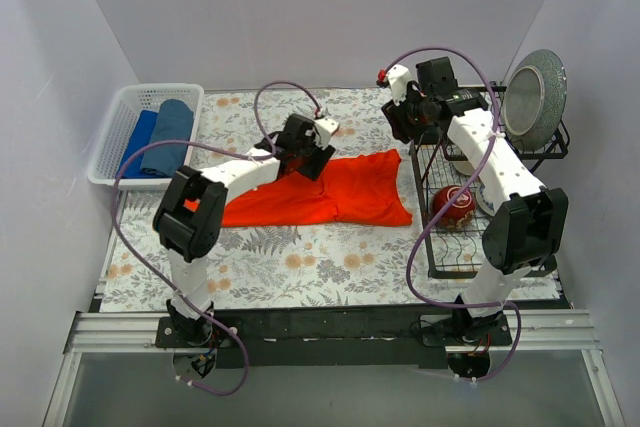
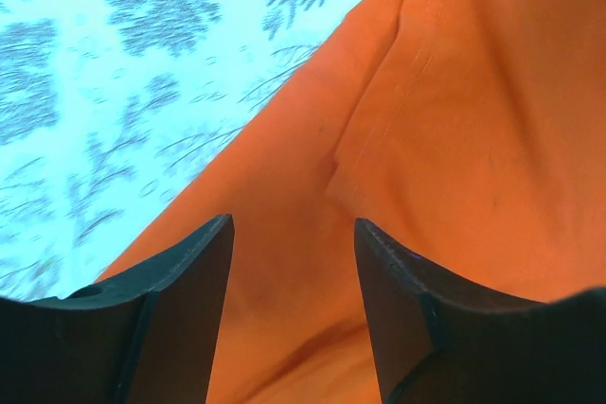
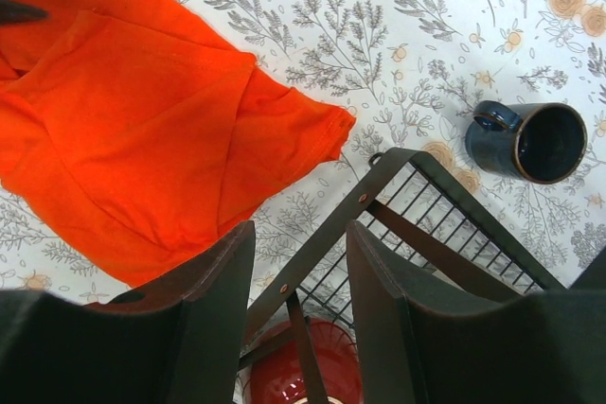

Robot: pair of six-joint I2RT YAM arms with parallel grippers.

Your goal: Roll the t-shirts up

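Note:
A red-orange T-shirt (image 1: 365,192) lies spread across the middle of the patterned tabletop, creased, its right part showing in the right wrist view (image 3: 151,130). My left gripper (image 1: 313,162) hangs over the shirt's middle, fingers apart; in the left wrist view its two fingers frame bare orange fabric (image 2: 483,120). My right gripper (image 1: 398,122) is open above the rack's back left corner, just beyond the shirt's right edge. A white basket (image 1: 100,152) at the left holds rolled blue and teal cloths (image 1: 170,132).
A metal dish rack (image 3: 379,177) at the right holds a plate (image 1: 540,102) and a red pot (image 1: 455,209). A dark mug (image 3: 516,149) stands behind it. Patterned tabletop is clear in front of the shirt.

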